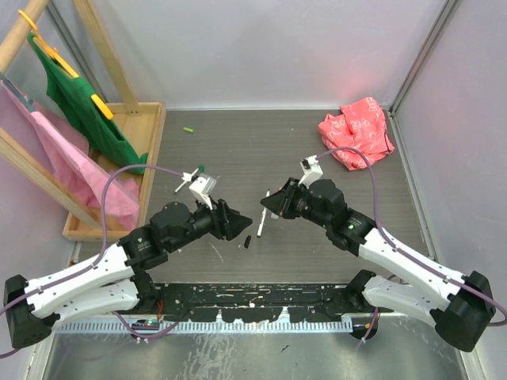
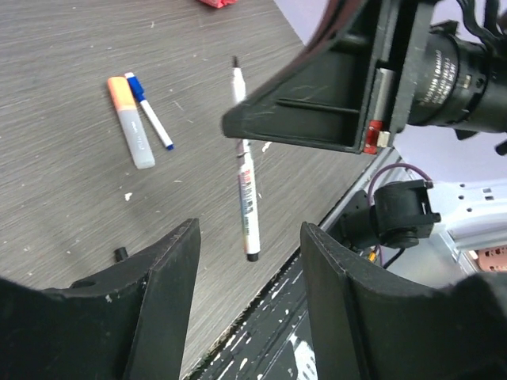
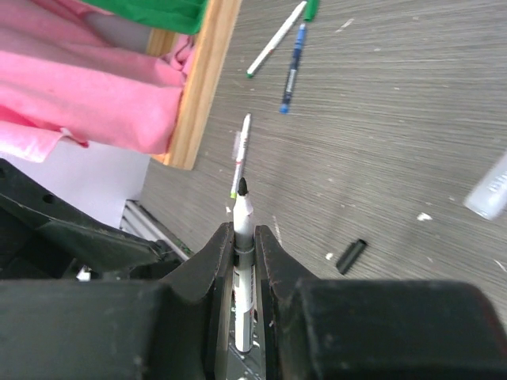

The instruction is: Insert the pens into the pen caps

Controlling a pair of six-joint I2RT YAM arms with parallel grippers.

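My right gripper is shut on an uncapped white pen [image 3: 244, 277], whose black tip points up in the right wrist view. The same pen [image 2: 247, 198] hangs in front of my left gripper, appearing between its fingers in the left wrist view, though contact is not evident. The left fingers are open with nothing held. From above, the left gripper [image 1: 244, 222] and right gripper [image 1: 269, 204] face each other closely. A small black cap [image 3: 351, 256] lies loose on the table, close to the left gripper.
An orange-capped marker [image 2: 131, 123] and a blue-capped pen [image 2: 149, 111] lie side by side on the table. Toward the rack, a white green-ended pen [image 3: 277, 38] and a blue pen [image 3: 293, 70] lie. A green cap [image 1: 188, 130] and a red cloth [image 1: 356, 131] are farther back.
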